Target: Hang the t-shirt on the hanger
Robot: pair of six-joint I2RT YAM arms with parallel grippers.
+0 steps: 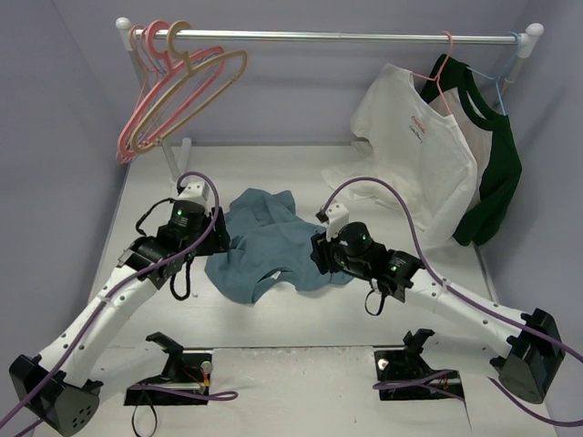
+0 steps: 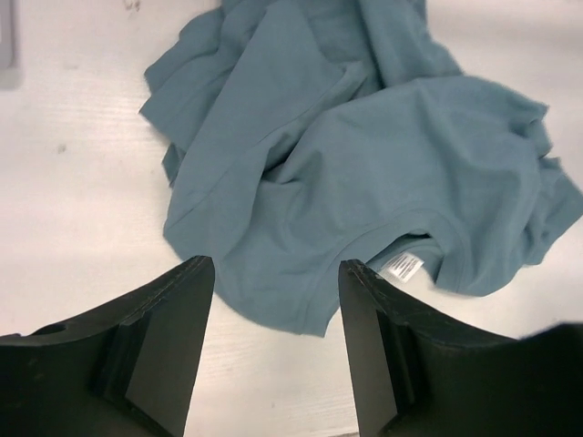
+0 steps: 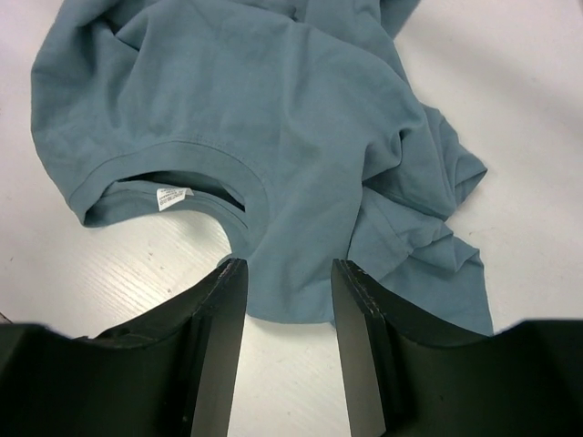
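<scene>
A blue-grey t-shirt [image 1: 269,246] lies crumpled on the white table, its neckline and small white tag [image 2: 403,266] on the side toward the robot. Above its left edge stands my left gripper [image 1: 223,241], open and empty; in its wrist view the fingers [image 2: 193,291] are apart, with the cloth below. My right gripper [image 1: 319,252] is over the shirt's right side. Its fingers [image 3: 230,296] are parted, too, and nothing is held between them. On the rail at upper left hang the bare hangers, a beige one [image 1: 234,73] in front of pink ones [image 1: 138,118].
A white shirt [image 1: 410,137] and a dark green one [image 1: 496,173] hang from the rail [image 1: 337,36] at the right, the white one reaching down toward the table. Bare table [image 1: 273,328] lies in front of the blue-grey shirt.
</scene>
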